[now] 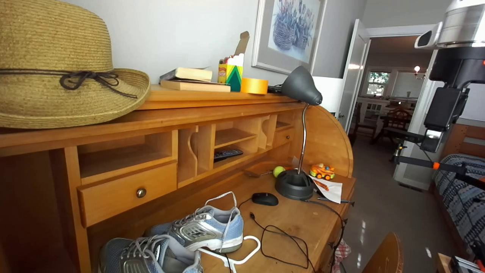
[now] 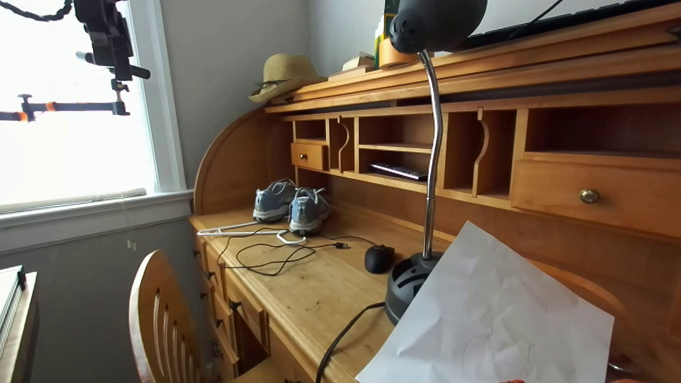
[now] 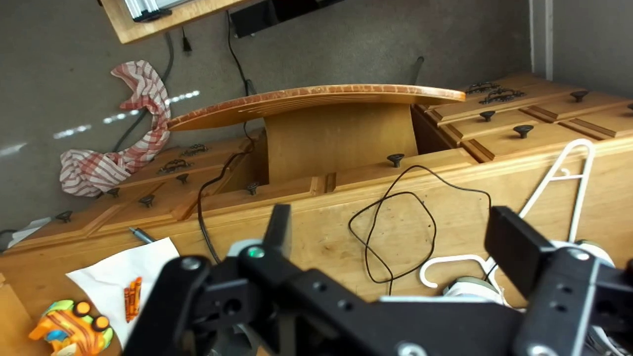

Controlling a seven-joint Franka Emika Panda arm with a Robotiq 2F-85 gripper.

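In the wrist view my gripper stands open, nothing between its widely parted fingers. It hangs above the desk, over the looped black cable (image 3: pixel 436 234); a white hanger (image 3: pixel 578 196) lies near its right finger. The desk also bears a pair of blue-grey running shoes (image 1: pixel 207 229), a black mouse (image 1: pixel 265 198) and a dark desk lamp (image 1: pixel 294 184). Near the lamp lie a white paper (image 3: pixel 115 270) with orange crayons (image 3: pixel 133 298) on it and an orange toy car (image 3: pixel 74 329). The lamp is largely hidden behind the gripper in the wrist view.
A straw hat (image 1: pixel 54 54), books (image 1: pixel 195 85), a crayon box (image 1: pixel 234 76) and orange tape (image 1: pixel 253 86) sit on the desk's top. A remote (image 1: pixel 228 154) rests in a cubby. A wooden chair (image 2: pixel 156 319) stands at the desk's front.
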